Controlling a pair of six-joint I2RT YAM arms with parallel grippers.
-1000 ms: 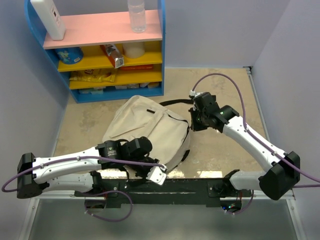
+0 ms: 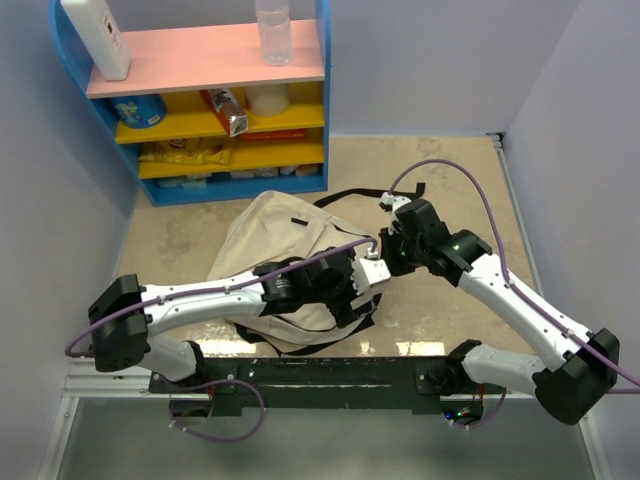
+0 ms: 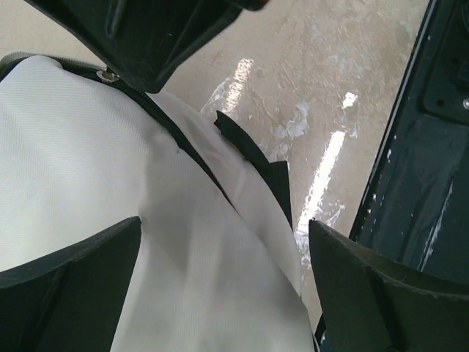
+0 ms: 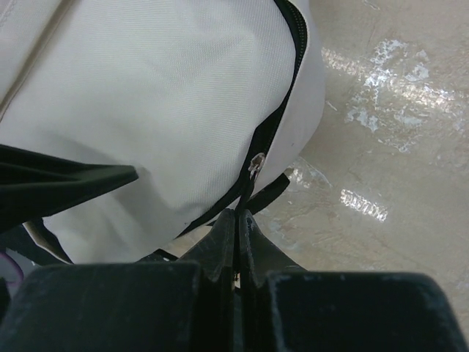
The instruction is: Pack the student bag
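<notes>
A cream bag (image 2: pixel 260 230) with black straps lies on the floor in front of the shelf. My right gripper is shut at the zipper along the bag's edge, its tips by the metal zipper pull (image 4: pixel 256 163). My left gripper stands open over the bag's lower right part, zipper and black strap between and beyond its fingers. Its dark body also shows at the left of the right wrist view.
A blue shelf (image 2: pixel 205 33) with pink and yellow boards holds bottles and packets at the back left. Bare floor (image 2: pixel 470 190) lies at the right, and a dark front edge (image 2: pixel 310 380) runs below.
My left arm has moved up and to the right over the bag, toward the right gripper. The right arm has shifted slightly toward the front.
</notes>
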